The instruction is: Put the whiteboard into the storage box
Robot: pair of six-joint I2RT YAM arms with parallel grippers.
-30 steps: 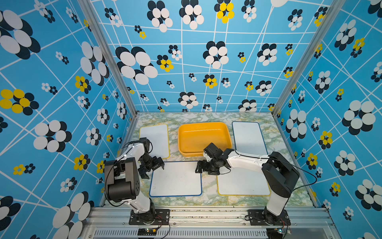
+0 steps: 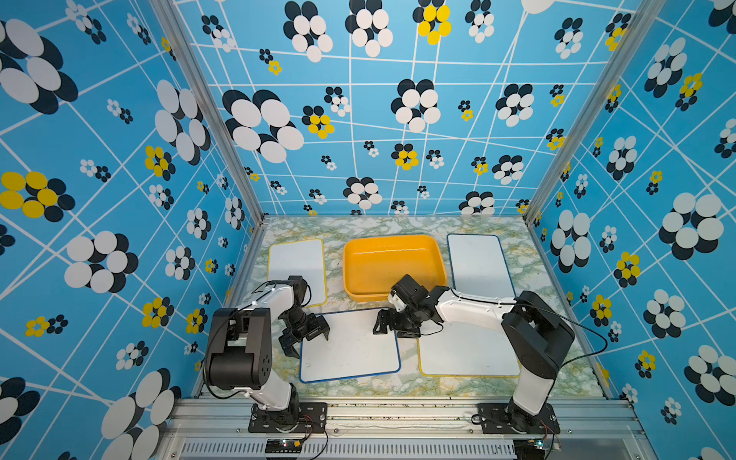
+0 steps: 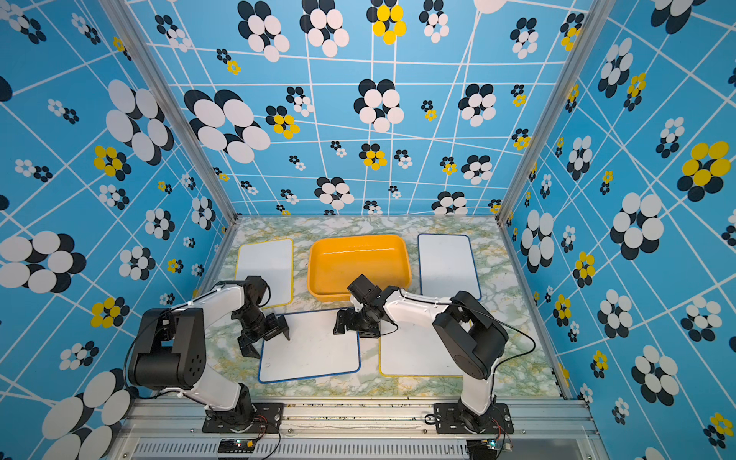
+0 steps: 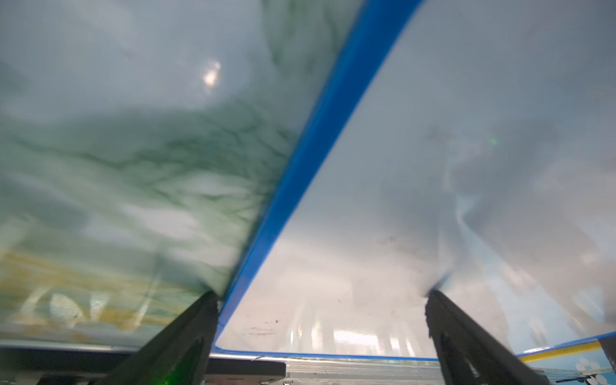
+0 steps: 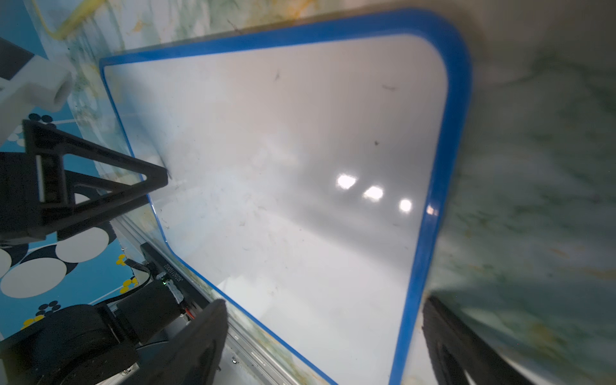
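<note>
A blue-rimmed whiteboard (image 2: 349,352) lies flat on the marble table in front of the orange storage box (image 2: 395,260). My left gripper (image 2: 305,341) is low at the board's left edge, open, with the blue rim (image 4: 308,160) running between its fingers in the left wrist view. My right gripper (image 2: 395,331) is low at the board's right edge, its fingers apart on either side of the rim in the right wrist view, not closed on it.
A yellow-rimmed board (image 2: 297,260) lies at back left, a blue-rimmed one (image 2: 475,260) at back right, another yellow-rimmed board (image 2: 467,352) at front right under my right arm. The box stands empty.
My left gripper has moved right and down toward the board's edge. The board has shifted slightly right and turned a little. My right gripper has moved very slightly.
</note>
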